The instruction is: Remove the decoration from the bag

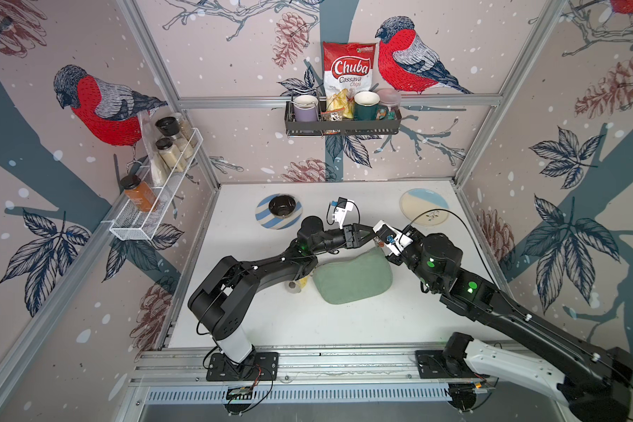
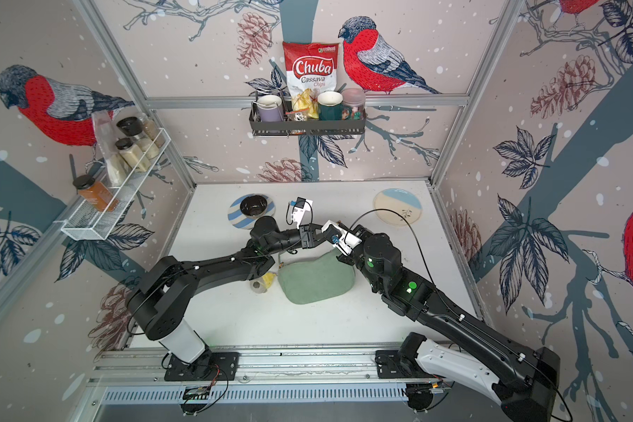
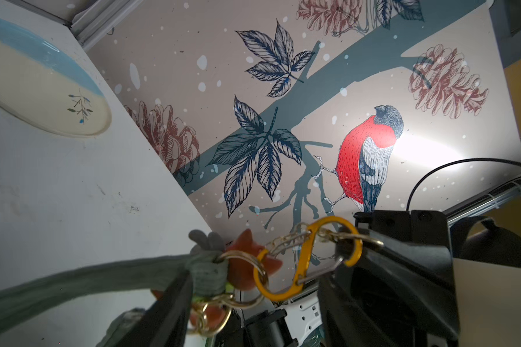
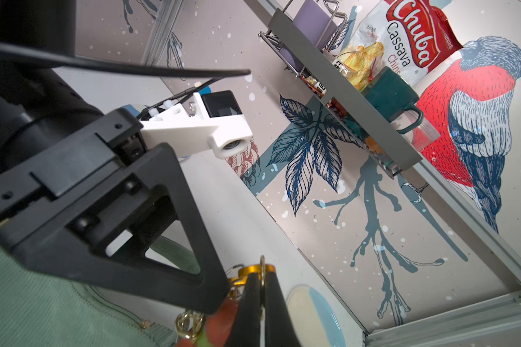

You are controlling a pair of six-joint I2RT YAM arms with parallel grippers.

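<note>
A green bag (image 1: 351, 277) lies on the table beneath both grippers; in the left wrist view its strap (image 3: 86, 283) runs to metal rings, a yellow carabiner (image 3: 304, 260) and an orange decoration (image 3: 243, 260). My left gripper is open, its fingers either side of that cluster from below. My right gripper is shut, with a thin metal ring at its fingertips, beside the carabiner; the two grippers almost meet above the bag.
A striped plate with a dark bowl (image 1: 282, 205) stands at the back left, a cream and blue plate (image 1: 424, 211) at the back right. Wire shelves with jars and a loaded rack (image 1: 342, 126) hang on the walls. The table's front is clear.
</note>
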